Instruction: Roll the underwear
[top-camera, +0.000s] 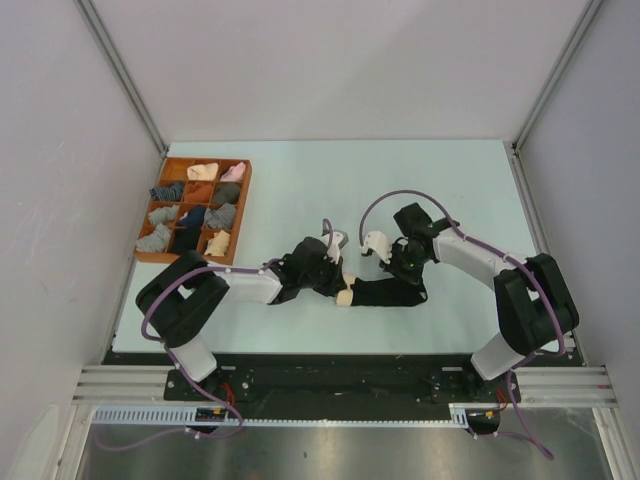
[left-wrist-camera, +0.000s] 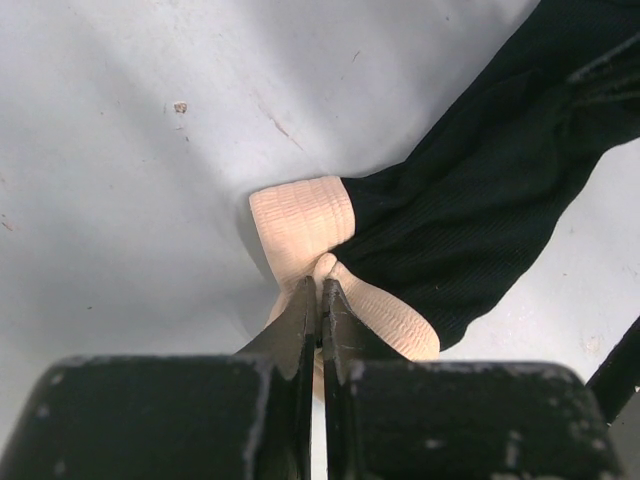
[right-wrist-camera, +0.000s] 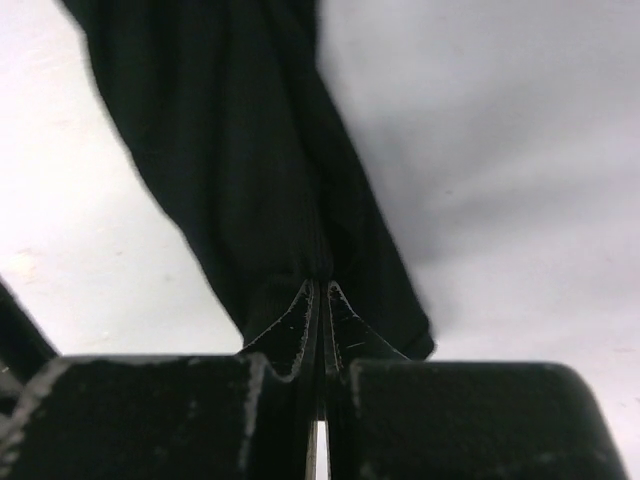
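The underwear lies as a long black strip (top-camera: 385, 293) with a beige band at its left end. That beige band (left-wrist-camera: 300, 215) bunches up at my left gripper, which is shut with a small fold of it pinched between the fingertips. Toward the other end, my right gripper is shut low over the black cloth (right-wrist-camera: 230, 170). A ridge in the cloth runs up to its tips, but whether any fabric is caught there is unclear. From above, the arms hide part of both ends.
At the back left stands an orange divided box (top-camera: 243, 212) with several rolled garments in its compartments. The white table (top-camera: 330, 180) is bare behind the arms and at its front strip.
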